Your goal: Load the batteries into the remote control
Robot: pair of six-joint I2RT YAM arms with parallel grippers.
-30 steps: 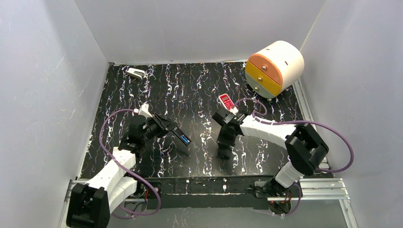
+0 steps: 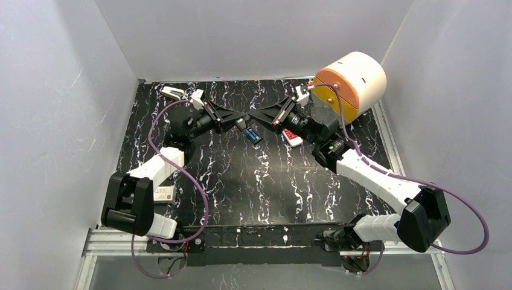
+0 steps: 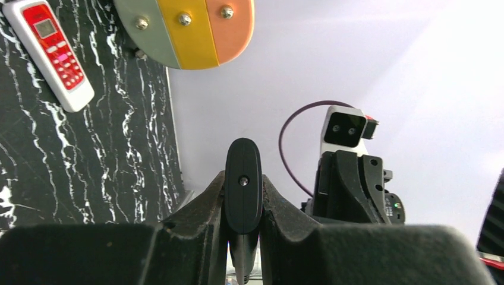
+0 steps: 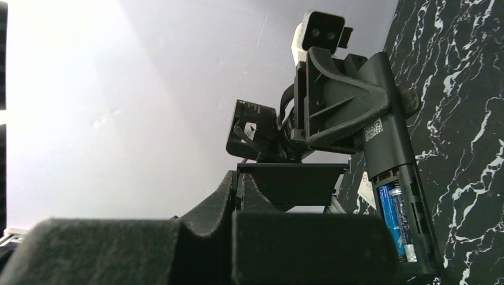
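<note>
The black remote is held up by my left gripper, shut on its upper part. In the right wrist view its open battery bay shows a blue battery and a silver-dark one beside it. My right gripper is raised next to the left one at the remote's upper end, shut; a dark flat piece shows between its fingers in the right wrist view, probably the battery cover. In the left wrist view the remote's black end rises between the left fingers.
A red-and-white remote lies on the marble table behind the right arm. A three-coloured drawer box stands at the back right, a white object at back left, a flat white box at front left. The front middle is clear.
Both arms have moved up toward the back and closer together; the left carries the remote with it, and the right gripper has swung up from the front to beside it.
</note>
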